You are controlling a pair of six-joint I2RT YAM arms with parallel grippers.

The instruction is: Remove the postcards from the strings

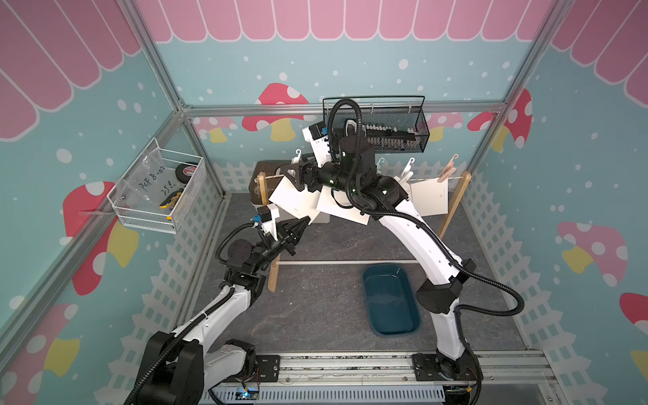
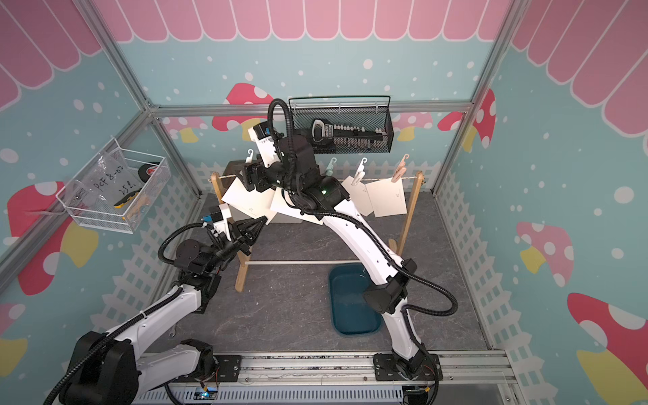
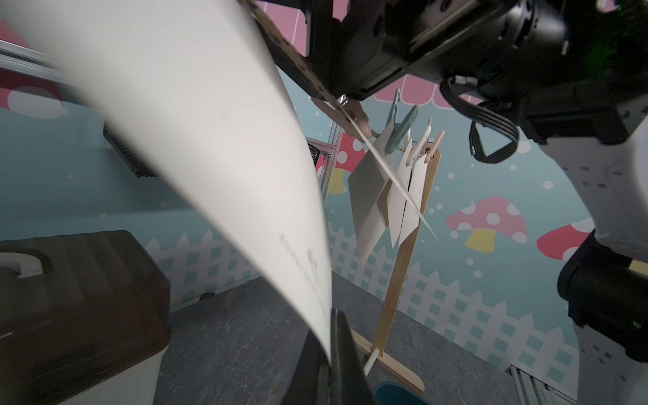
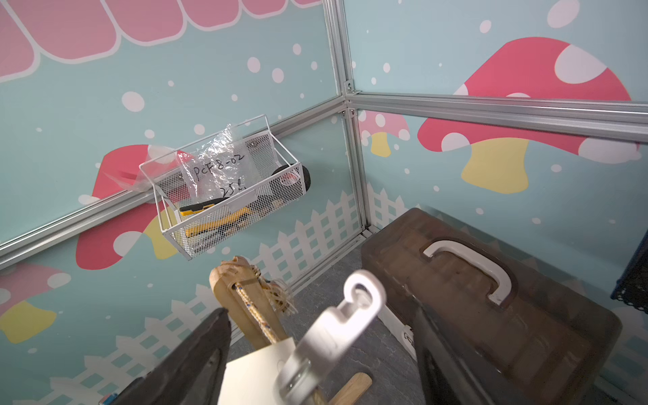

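Note:
White postcards hang by clips from a string between two wooden posts. The leftmost postcard (image 1: pixel 294 197) hangs slanted. My left gripper is shut on its lower corner, and the card bows upward across the left wrist view. A white clip (image 4: pixel 332 339) rises at that card's top edge. My right gripper is around this clip, its fingers (image 4: pixel 201 351) apart on either side and not visibly touching it. A second postcard (image 1: pixel 342 206) hangs partly behind the right arm. Farther right hangs another postcard (image 2: pixel 388 197) under a pink clip (image 2: pixel 401 168).
A teal bin (image 1: pixel 391 300) sits on the floor at front right. Behind the left post (image 4: pixel 244 300) stands a brown-lidded box (image 4: pixel 492 303). A white wire basket (image 1: pixel 156 192) is on the left wall, a black one (image 1: pixel 398 125) at the back. Front middle floor is clear.

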